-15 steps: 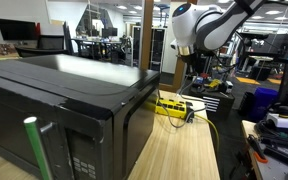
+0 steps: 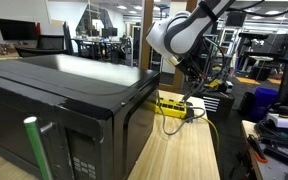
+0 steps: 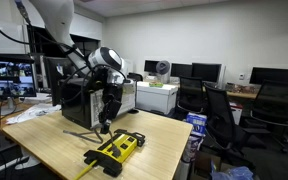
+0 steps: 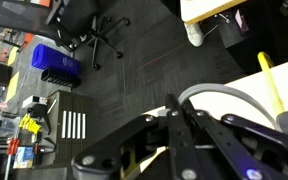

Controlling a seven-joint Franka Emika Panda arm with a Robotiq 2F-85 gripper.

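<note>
In exterior view 2 my gripper [image 3: 106, 127] points down, low over the wooden table [image 3: 49, 150]. A grey curved strip or cable [image 4: 232, 93] runs from between my gripper's fingertips [image 4: 174, 105] in the wrist view, arching to the right. The fingers are closed on it. Beside the gripper in exterior view 2 lies a yellow power strip or box [image 3: 114, 152] with dark parts on top. Exterior view 1 shows the same yellow thing [image 2: 171, 107] past the large black box, with a grey loop near it. The exact grip point is too small to make out.
A large black microwave-like box [image 2: 74, 100] fills the left of exterior view 1. Office chairs [image 3: 224, 110] and a blue-white box [image 3: 196, 125] stand beyond the table. Bare tabletop [image 2: 189, 155] lies in front of the yellow thing.
In exterior view 1 the arm has come lower and a little to the left over the last second. The black box and yellow thing stay in place.
</note>
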